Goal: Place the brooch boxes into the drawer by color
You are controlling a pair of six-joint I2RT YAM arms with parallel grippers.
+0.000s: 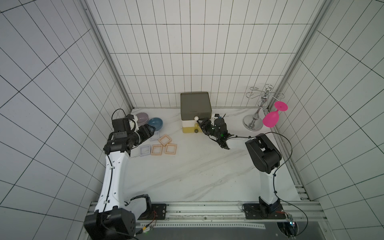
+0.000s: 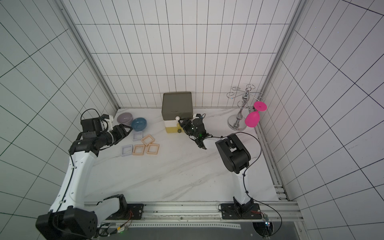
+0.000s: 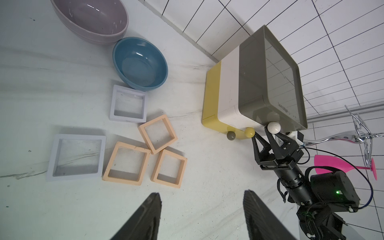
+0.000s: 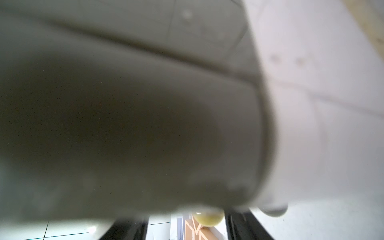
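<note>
The drawer unit (image 1: 195, 104) at the back centre has olive, white and yellow levels with round knobs. My right gripper is at its yellow knob, beside the white knob, and the blurred drawer front fills most of the right wrist view. My left gripper is open and empty, high at the left. Lilac square boxes (image 3: 56, 156) and several peach square boxes (image 3: 180, 172) lie on the table below it.
A blue bowl (image 3: 140, 64) and a mauve bowl (image 3: 88, 16) stand at back left. A chrome stand (image 1: 252, 123) with a pink glass (image 1: 270, 118) is at back right. The middle front table (image 1: 200, 172) is clear.
</note>
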